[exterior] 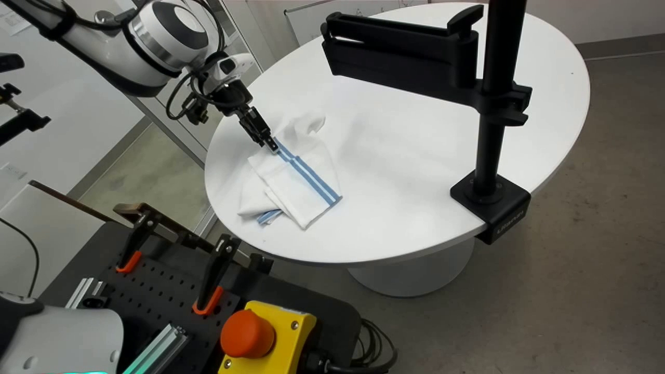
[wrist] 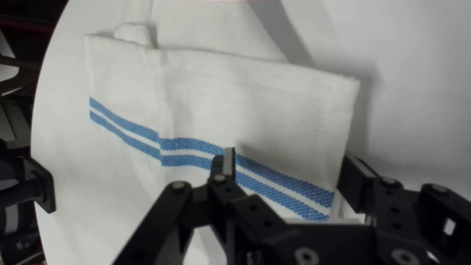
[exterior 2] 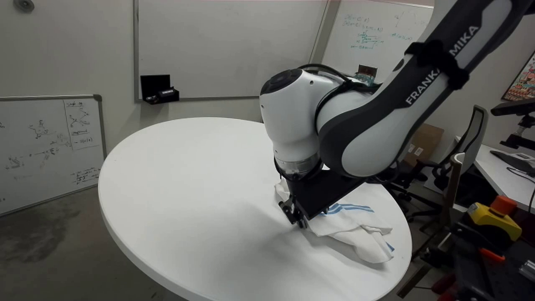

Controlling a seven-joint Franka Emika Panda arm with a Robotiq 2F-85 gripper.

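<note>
A white towel (exterior: 299, 171) with paired blue stripes lies folded and somewhat rumpled near one edge of the round table. In exterior view 1 my gripper (exterior: 273, 147) points down at the striped edge of its upper layer. The wrist view shows the gripper open, its fingers apart across a corner of the towel (wrist: 260, 110). The left finger (wrist: 228, 164) is over the stripes, while the right finger (wrist: 354, 179) stands at the cloth's right edge. Whether either finger touches the towel is hard to tell. In exterior view 2 the arm partly hides the cloth (exterior 2: 351, 223).
The white tabletop (exterior 2: 185, 185) is bare apart from the towel. A black post with a folded arm (exterior: 495, 137) is clamped to the table's edge. A yellow box with a red button (exterior: 268, 336) sits on the black bench in front.
</note>
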